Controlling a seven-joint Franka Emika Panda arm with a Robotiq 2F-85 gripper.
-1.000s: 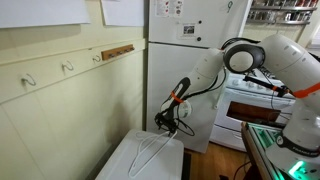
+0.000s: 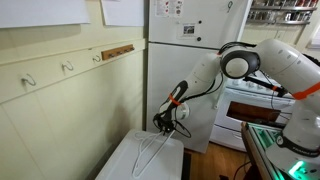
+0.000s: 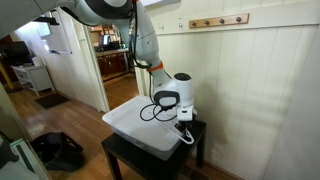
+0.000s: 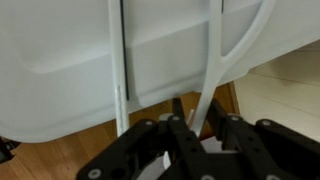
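Observation:
A white hanger-like frame lies over the white bin or tabletop, its bars spreading towards the near side. My gripper is low at its far end, beside the wall. From the other side, my gripper sits near the bin's corner, close to a white bar. The wrist view shows two white bars, one of them the hanger bar running down between the dark fingers. Those fingers stand apart around the bar; whether they press on it is not clear.
The white bin rests on a black table. Close behind stands the panelled wall, with a wooden hook rack high up. A black object is on the floor. Open floor lies right of the bin in exterior view 1.
My hand has shifted slightly near the far end of the white frame, and the frame's near end sits a little further right. The bin has stayed put.

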